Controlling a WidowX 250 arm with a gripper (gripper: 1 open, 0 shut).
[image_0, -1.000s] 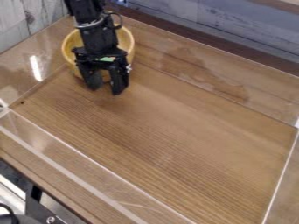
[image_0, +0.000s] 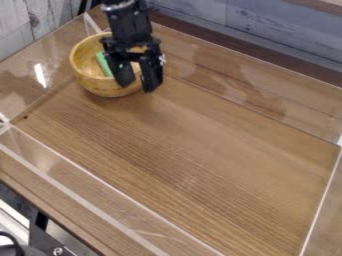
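Note:
A round yellow-tan bowl (image_0: 94, 84) sits at the upper left of the wooden table, with a small green object (image_0: 104, 64) inside it toward the back. My black gripper (image_0: 135, 74) hangs over the bowl's right side, blurred, its fingers apart and pointing down, with nothing visible between them. The arm hides part of the bowl's back and right.
The wooden table (image_0: 214, 170) is bare in the middle, front and right. Raised edges (image_0: 287, 60) run along the back and sides of the table.
The gripper has moved up and back, uncovering more of the bowl's front. The green object now shows at the bowl's back left.

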